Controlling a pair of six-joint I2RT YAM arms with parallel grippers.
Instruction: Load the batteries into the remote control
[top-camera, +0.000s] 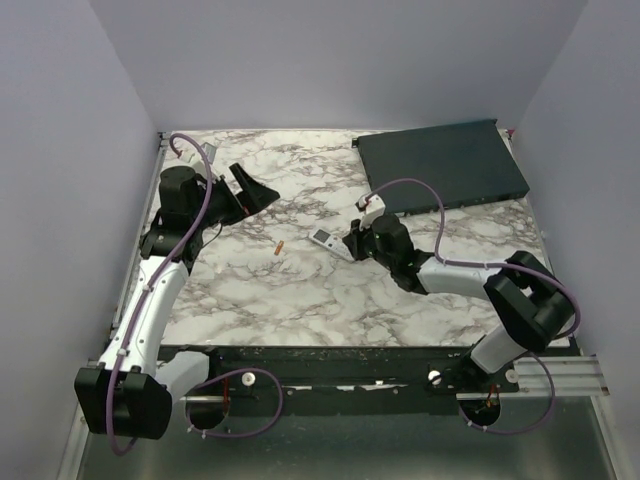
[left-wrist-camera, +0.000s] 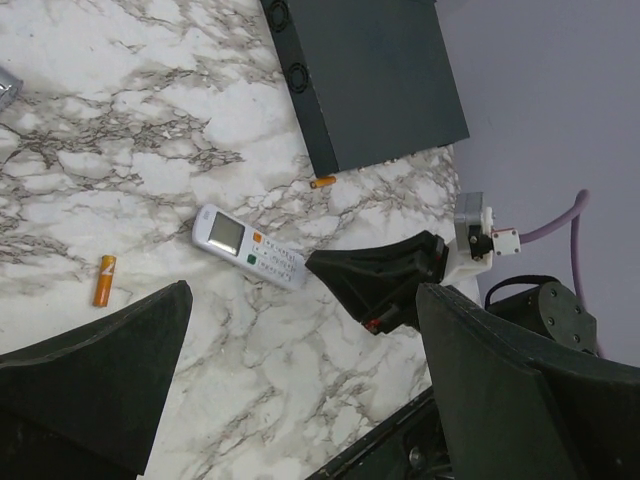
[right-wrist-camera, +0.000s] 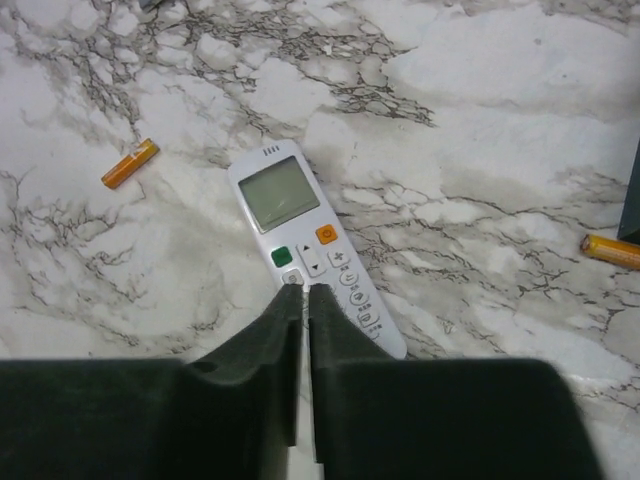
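Observation:
Face up on the marble table lies the white remote control (top-camera: 330, 243) (left-wrist-camera: 249, 245) (right-wrist-camera: 305, 220), its screen and buttons showing and its battery side hidden. One orange battery (top-camera: 279, 247) (left-wrist-camera: 105, 281) (right-wrist-camera: 131, 163) lies loose to its left. Another battery (left-wrist-camera: 323, 182) (right-wrist-camera: 611, 251) lies against the black box's edge. My right gripper (top-camera: 352, 246) is at the remote's button end, fingers slightly parted, with white showing through the narrow gap; nothing looks gripped. Up at the left, my left gripper (top-camera: 258, 180) hangs wide open and empty above the table.
A large black box (top-camera: 442, 165) (left-wrist-camera: 370, 80) fills the back right. A silver metal object (left-wrist-camera: 8, 88) shows at the left edge of the left wrist view. The front of the marble table (top-camera: 270, 315) is clear.

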